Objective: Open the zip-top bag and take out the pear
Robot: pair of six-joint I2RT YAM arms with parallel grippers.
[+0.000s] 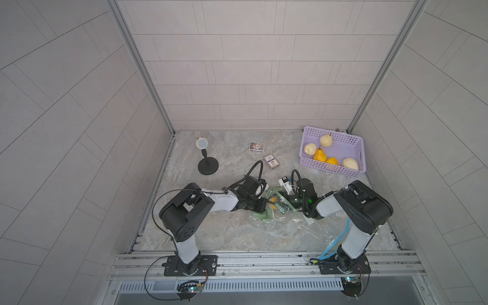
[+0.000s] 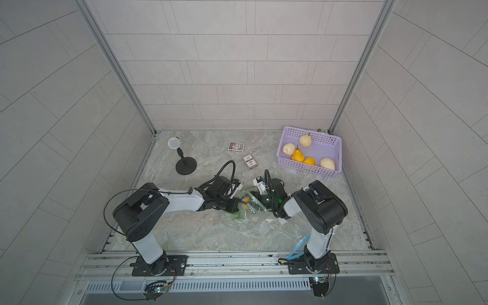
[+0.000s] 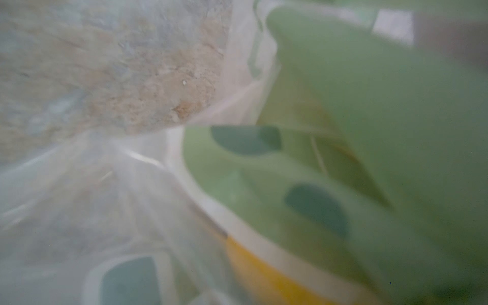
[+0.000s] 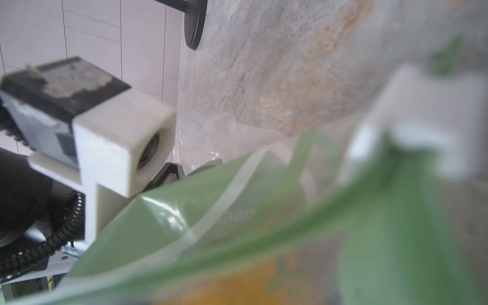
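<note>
The clear zip bag with green print [image 1: 261, 216] lies between my two grippers near the middle of the table. Yellow of the pear [image 1: 273, 200] shows through its plastic. My left gripper [image 1: 270, 202] is shut and reaches into the bag's folds from the left; its fingers do not show in the left wrist view, where green plastic [image 3: 406, 127] fills much of the picture. My right gripper [image 1: 290, 201] is at the bag's right part. In the right wrist view the zip's blurred white slider is on the green bag edge.
A purple basket [image 1: 358, 148] with several white and yellow fruits stands at the back right. Two card boxes [image 1: 256, 147] lie behind the bag, and a black round stand [image 1: 208, 165] is at the back left. The left wrist's white camera mount [image 4: 122, 142] is close to the bag.
</note>
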